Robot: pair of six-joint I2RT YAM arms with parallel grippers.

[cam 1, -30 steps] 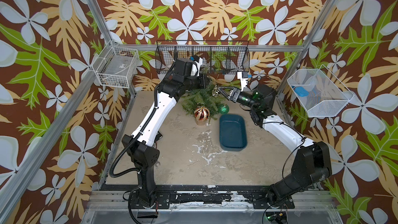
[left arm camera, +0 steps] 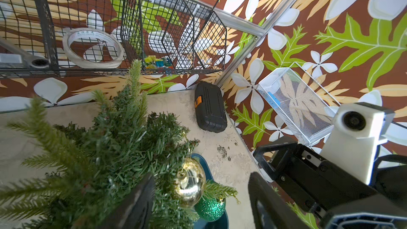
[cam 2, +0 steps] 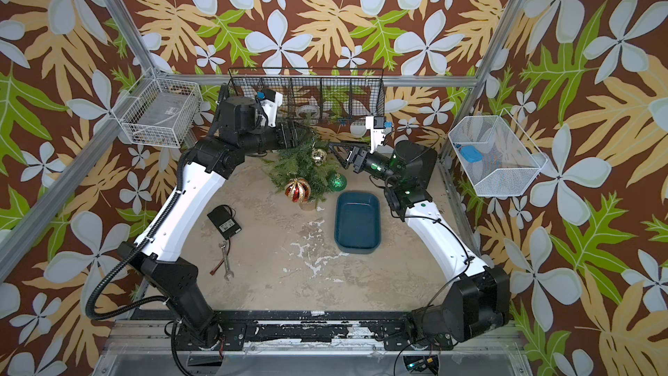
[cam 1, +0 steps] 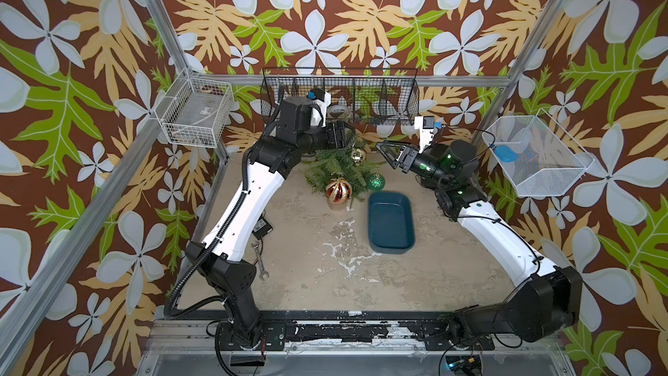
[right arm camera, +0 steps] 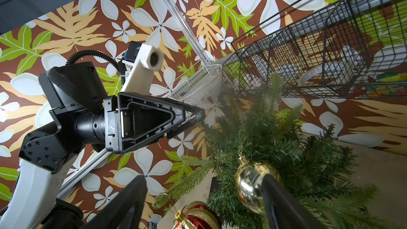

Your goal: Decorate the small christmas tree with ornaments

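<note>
The small green tree stands at the back middle of the table. A shiny gold ball hangs on its branches, free of both grippers. Lower down are a red and gold ball and a green glitter ball. My left gripper is open near the treetop; its blurred fingers stand wide apart. My right gripper is also open, to the right of the tree, with the gold ball seen beyond one of its fingers. Neither gripper has anything in its grasp.
An empty-looking blue tray lies right of the tree. A black wire basket runs along the back, and a black case sits near the back right. A wrench lies front left; the front middle is clear.
Both arms have drawn back a little from the tree.
</note>
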